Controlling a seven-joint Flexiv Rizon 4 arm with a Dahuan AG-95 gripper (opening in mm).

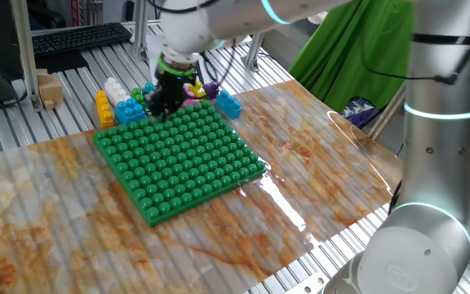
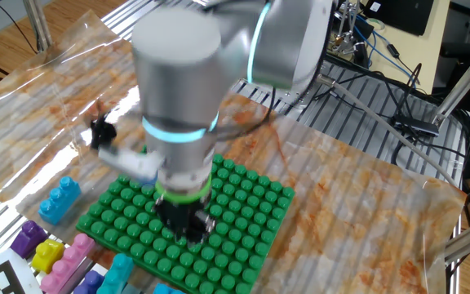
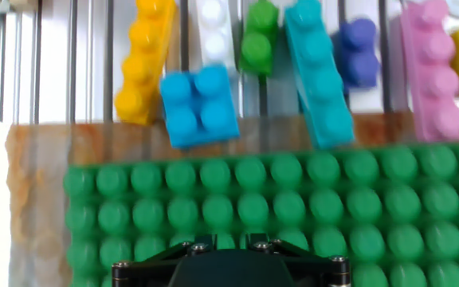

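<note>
My gripper shows at the bottom of the wrist view, its two black fingertips apart with only green studs visible between them. It is open and holds nothing that I can see. Below it lies the green studded baseplate (image 3: 269,211), with no brick on it. In exterior view 1 the gripper (image 1: 163,106) is blurred and hangs over the plate's far edge. Beyond that edge lie a light blue brick (image 3: 201,107), a yellow-orange brick (image 3: 144,60), a teal brick (image 3: 319,72) and a pink brick (image 3: 434,72).
Also in the brick row are a white brick (image 3: 215,32), a green brick (image 3: 259,38), and a purple-blue brick (image 3: 359,54). Another blue brick (image 2: 59,199) lies beside the plate. Wooden blocks (image 1: 50,88) stand farther off. The marbled sheet (image 1: 47,212) in front of the plate is clear of bricks.
</note>
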